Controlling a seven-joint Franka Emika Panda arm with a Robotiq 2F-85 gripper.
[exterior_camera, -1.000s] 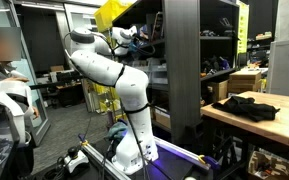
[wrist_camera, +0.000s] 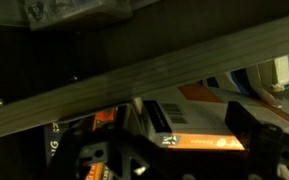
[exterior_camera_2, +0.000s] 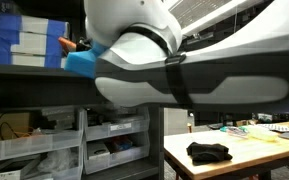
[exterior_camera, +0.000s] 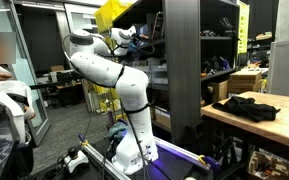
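Note:
My gripper is open in the wrist view, its two dark fingers apart at the bottom of the picture. Between and beyond them lies a pale box with an orange strip (wrist_camera: pixel 206 141); whether a finger touches it, I cannot tell. A dark item with orange markings (wrist_camera: pixel 104 118) sits to its left. In exterior view 1 the white arm (exterior_camera: pixel 124 82) rises from its base and bends toward the upper shelves, where the gripper is too small and dark to make out. The arm fills much of exterior view 2, hiding what is behind it.
A shelf edge (wrist_camera: pixel 134 75) crosses the wrist view close above the box. A clear container (wrist_camera: pixel 79 12) shows beyond it. The tall dark shelf upright (exterior_camera: pixel 186 75) stands beside the arm. A black cloth (exterior_camera: pixel 246 108) lies on the wooden table (exterior_camera: pixel 284 127).
The upper part of the arm near the shelf has shifted slightly. Nothing else has visibly moved except the person at the left edge.

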